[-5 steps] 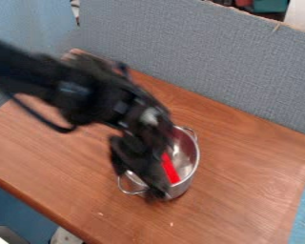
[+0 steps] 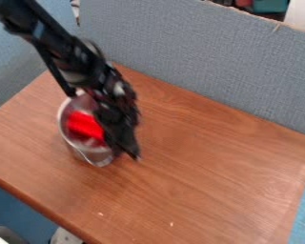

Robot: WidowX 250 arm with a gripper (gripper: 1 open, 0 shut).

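Observation:
A silver metal pot [image 2: 92, 154] with wire handles stands on the left part of the wooden table, a red object [image 2: 84, 125] inside it. My black gripper [image 2: 125, 143] reaches down from the upper left over the pot's right side, blurred and partly covering it; whether it is open or shut is unclear.
The wooden table [image 2: 219, 172] is clear on the right and front, with a blue tape strip [image 2: 301, 212] at the right edge. Grey padded walls [image 2: 193, 57] bound the back and left.
The pot with the red object has moved left, from mid-table to the left part. My gripper has moved left too, and the arm has pulled back toward the upper left.

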